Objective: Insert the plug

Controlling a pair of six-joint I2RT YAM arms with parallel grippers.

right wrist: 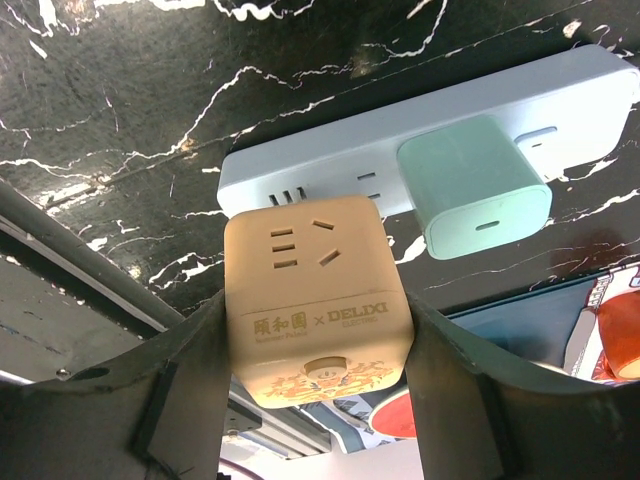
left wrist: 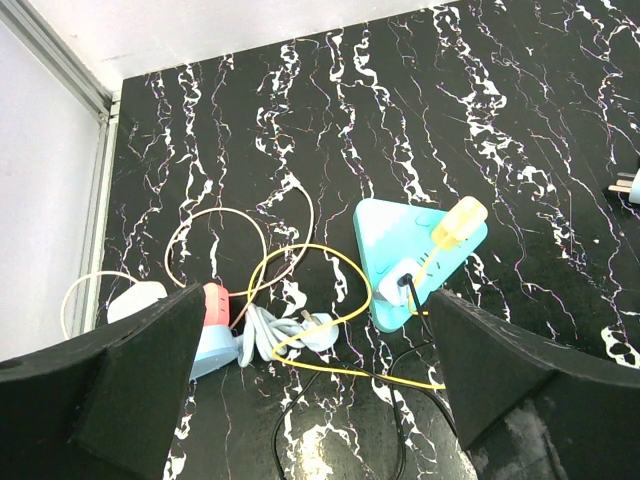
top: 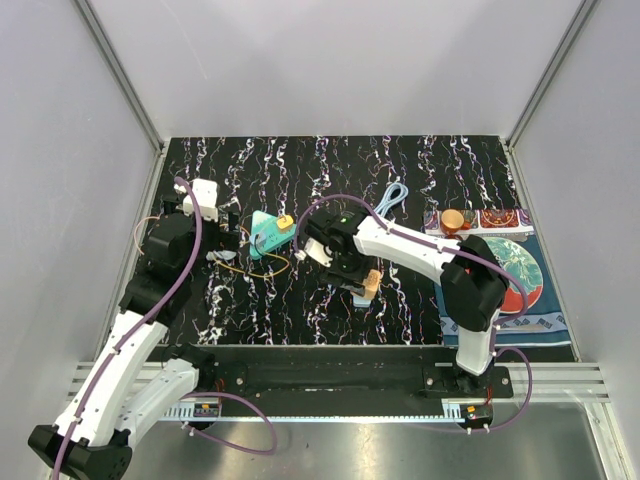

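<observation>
In the right wrist view my right gripper is shut on an orange cube adapter plug (right wrist: 305,275), one finger on each side. The cube's slotted face shows, and it overlaps the near end of a white power strip (right wrist: 310,165). Its pins are hidden, so I cannot tell whether they are in the slots. Farther along the strip sits a mint-green cube plug (right wrist: 475,190). Over on the left, my left gripper stands open above the table with nothing between its fingers.
Below the left gripper lie a turquoise triangular strip (left wrist: 385,230) with a yellow plug (left wrist: 462,220), a coiled grey cord (left wrist: 265,330) and loose yellow and black cables. A blue cloth (top: 550,325) with dishes covers the right side. The table's back middle has a coiled light-blue cord on it.
</observation>
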